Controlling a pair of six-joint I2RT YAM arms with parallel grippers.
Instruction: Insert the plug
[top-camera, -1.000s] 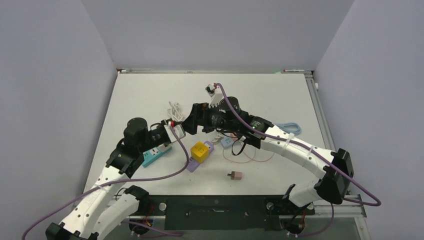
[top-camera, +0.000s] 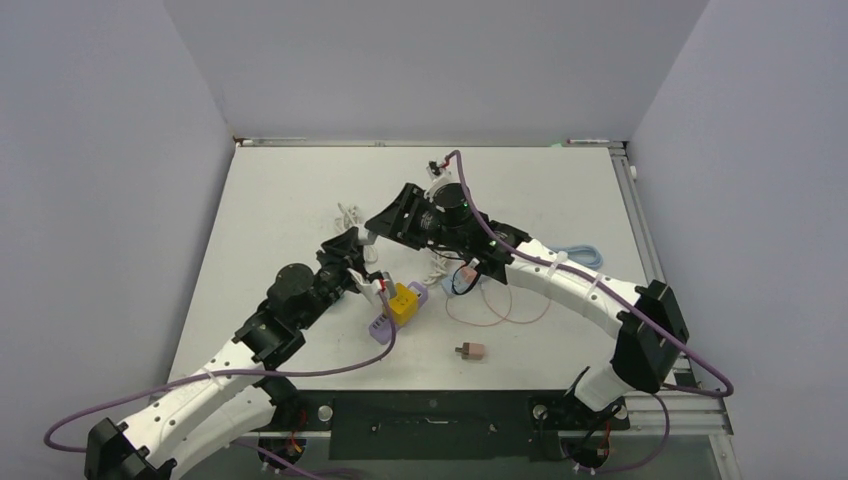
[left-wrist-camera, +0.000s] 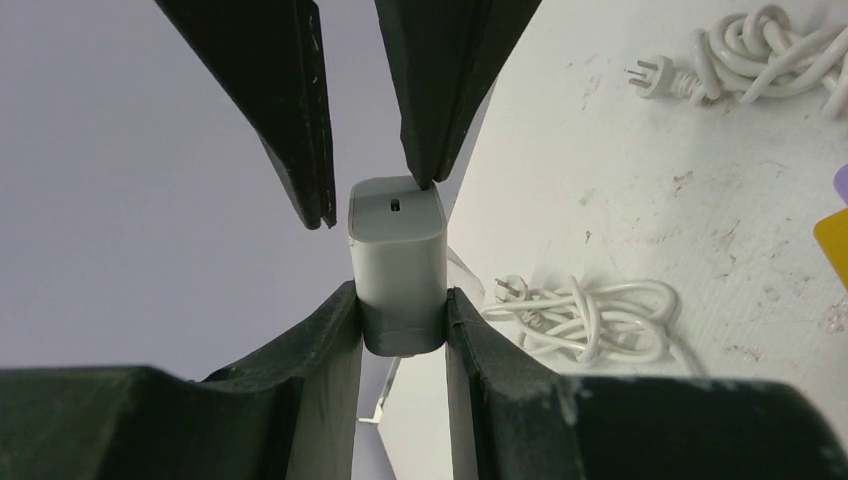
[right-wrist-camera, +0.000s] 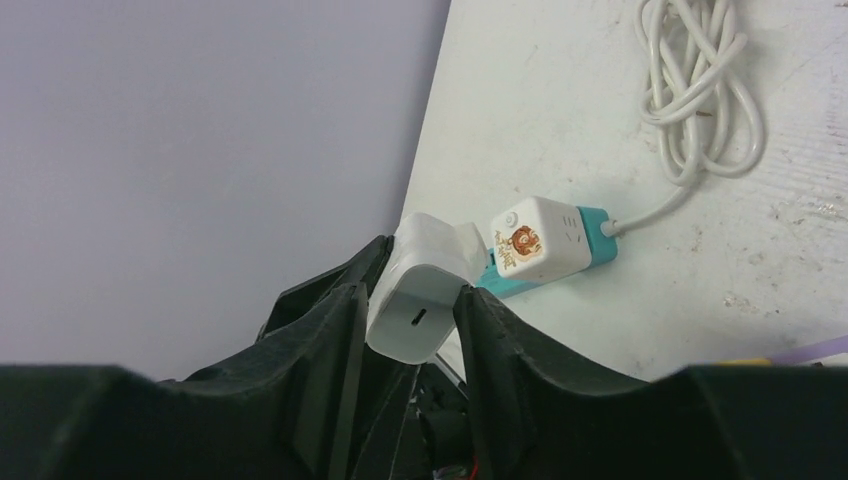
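Note:
A white cube-like plug (left-wrist-camera: 397, 275) sits between the fingertips of my left gripper, which grips its lower part in the left wrist view. My right gripper's dark fingers (left-wrist-camera: 440, 100) are just above it, parted, near its top. In the right wrist view the same plug (right-wrist-camera: 418, 290) appears by the fingertips of my right gripper; whether those fingers touch it is unclear. In the top view both grippers (top-camera: 368, 232) meet above the middle-left of the table around the white plug.
A teal power strip with a white adapter (right-wrist-camera: 540, 240) lies on the table, with coiled white cords (right-wrist-camera: 700, 110). A yellow adapter (top-camera: 403, 304) on a purple strip, a pink adapter (top-camera: 470, 351) and blue cable (top-camera: 575, 256) lie around the middle and right.
Both arms have turned and their fingertips have moved toward the back; the left gripper's fingertips have swung slightly up and leftward, and the right gripper has rotated and sunk slightly.

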